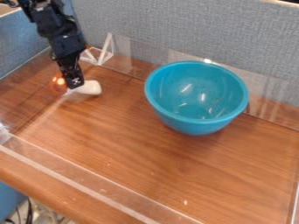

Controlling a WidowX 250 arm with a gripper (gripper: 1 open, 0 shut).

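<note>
My black gripper (pixel 73 80) reaches down from the top left, low over the wooden table at its left side. A small white object (pixel 86 88) sits at its fingertips, with an orange-red round piece (pixel 59 83) just left of them; the gripper appears shut on the white object, though its fingers are small and dark here. A teal bowl (pixel 197 120) stands at the right of the table.
A white wire stand (pixel 100 54) is behind the gripper by the back wall (pixel 187 26). Clear strips run along the table edges. The front and middle of the wooden table (pixel 152 175) are clear.
</note>
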